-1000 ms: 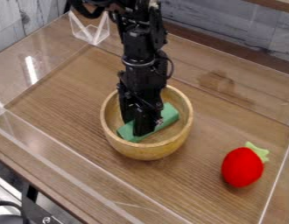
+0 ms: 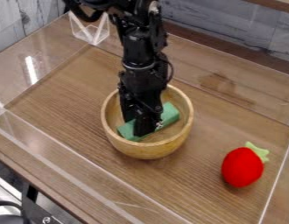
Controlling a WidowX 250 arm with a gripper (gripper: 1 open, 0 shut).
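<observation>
A yellow-tan bowl (image 2: 158, 149) stands in the middle of the wooden table, with a green object (image 2: 165, 118) inside it. My black gripper (image 2: 144, 121) reaches down into the bowl at the green object, shut, with its tips over that object and partly hiding it. Whether it grasps it firmly is hard to see.
A red strawberry-like toy (image 2: 243, 167) with a pale green top lies to the right of the bowl. A clear, transparent stand (image 2: 88, 26) is at the back left. The left and back right of the table are clear.
The gripper has tilted slightly over the bowl, and the green object has hardly moved. The red toy is unmoved.
</observation>
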